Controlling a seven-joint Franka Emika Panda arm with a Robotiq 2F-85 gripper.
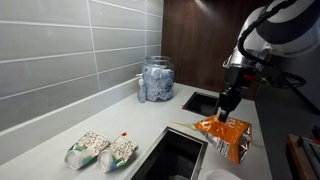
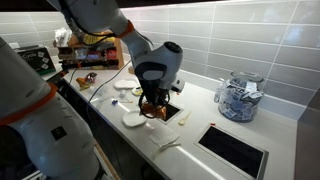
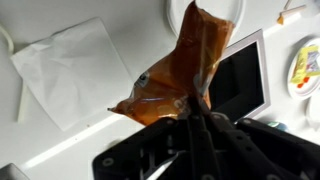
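An orange, shiny packet hangs from my gripper, above the counter near its right side. In the wrist view the packet is crumpled, and its near end is pinched where the fingertips meet, so the gripper is shut on it. Exterior view 2 shows a small part of the orange packet under the arm, much of it hidden by the gripper.
A dark sink basin lies left of the packet, with another basin behind. White plate and white napkin lie below. A glass jar, bottle and two printed packages stand farther off.
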